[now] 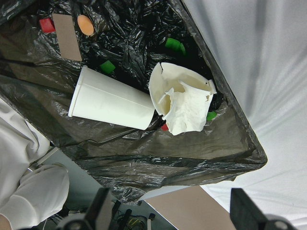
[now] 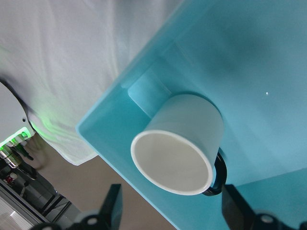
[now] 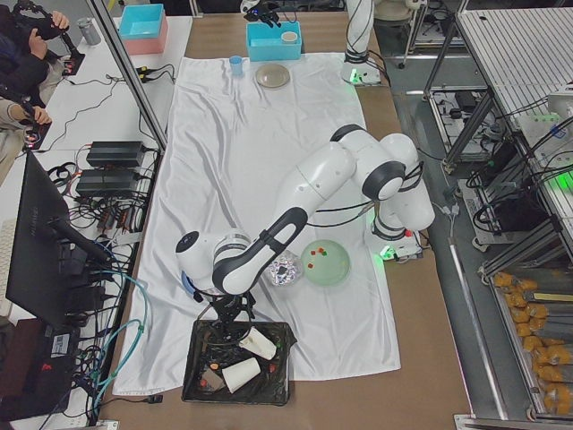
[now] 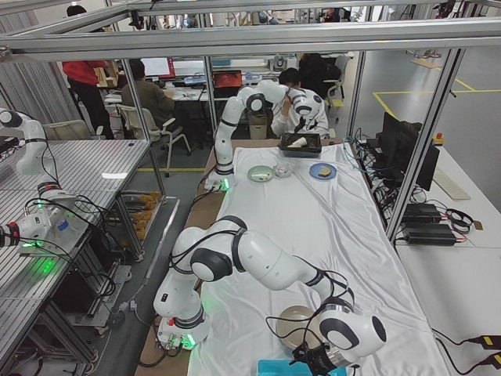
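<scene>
My left gripper hangs open over a black-lined bin (image 1: 144, 167) holding a white paper cup (image 1: 108, 99), a torn white cup (image 1: 184, 105), cardboard (image 1: 67, 36) and several red, green and orange bits. My right gripper stands open at a blue bin (image 2: 268, 105), with a white mug (image 2: 175, 143) with a black handle lying or standing inside near its wall; nothing is between the fingers.
A green plate (image 3: 325, 262), a crumpled foil item (image 3: 285, 268), a blue plate (image 4: 322, 171), a beige plate (image 3: 272, 75) and a small blue cup (image 3: 235, 65) rest on the white cloth. Its middle is clear.
</scene>
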